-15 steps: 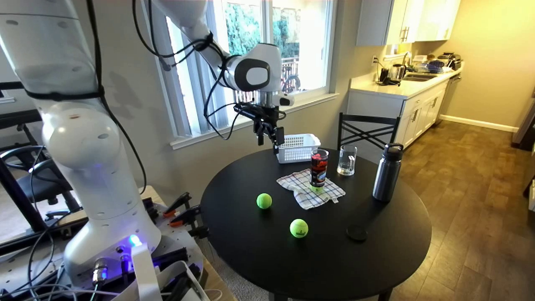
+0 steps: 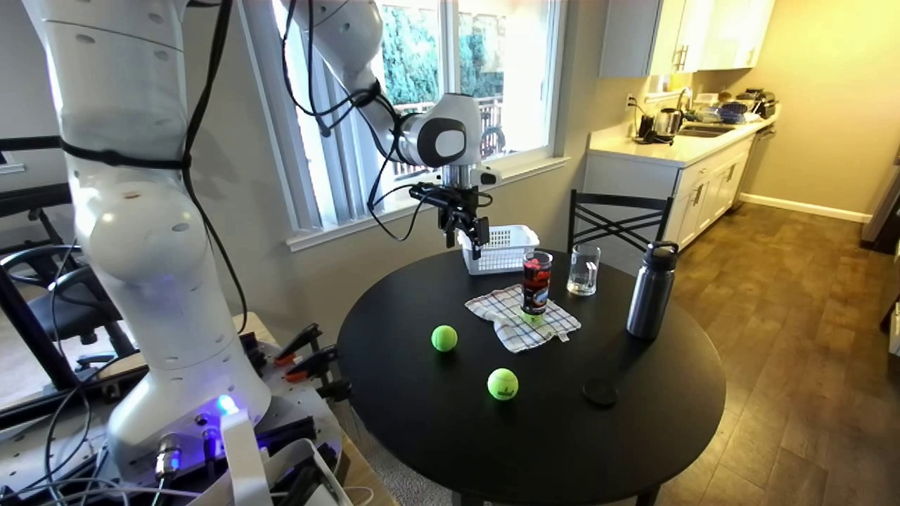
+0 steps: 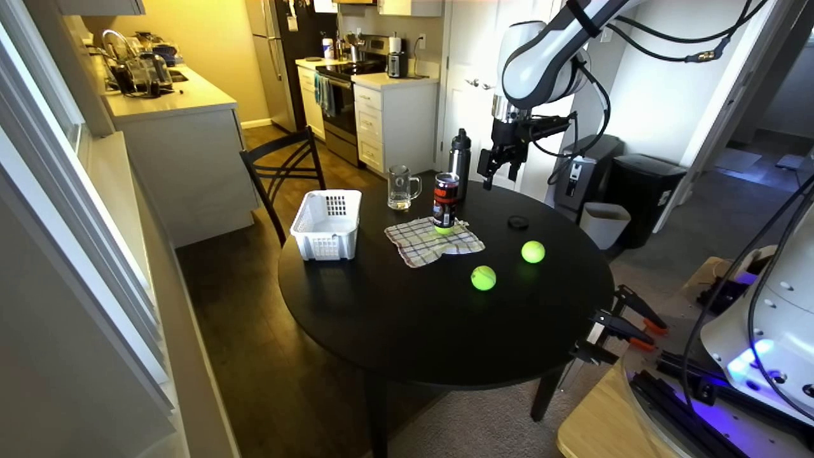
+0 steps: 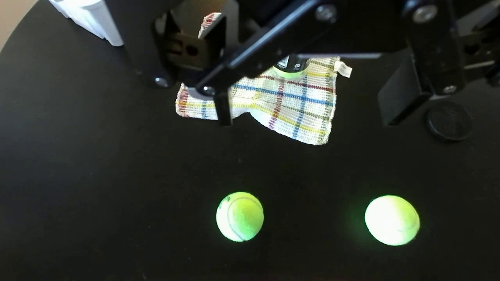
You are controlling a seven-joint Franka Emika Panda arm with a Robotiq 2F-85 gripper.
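My gripper is open, its two fingers wide apart with nothing between them. Outside views show the gripper (image 2: pixel 465 240) hanging above the round black table (image 3: pixel 427 328). One tennis ball (image 4: pixel 240 216) lies low in the wrist view, left of a second, brighter tennis ball (image 4: pixel 392 220); both rest on bare tabletop. A dark can (image 2: pixel 536 282) with red markings stands upright on a checked cloth (image 4: pixel 290 105); something yellow-green shows at its base. In the wrist view, my gripper hides most of the can.
A white basket (image 3: pixel 328 225) sits near the table's window-side edge. Close to the can are a glass mug (image 3: pixel 400 188) and a tall dark bottle (image 2: pixel 652 291). A flat black disc (image 2: pixel 600 392) lies to the right of the balls. The table's near left part is clear.
In exterior view 1, the arm and gripper have shifted a little to the right and slightly lower. The objects on the table have not moved.
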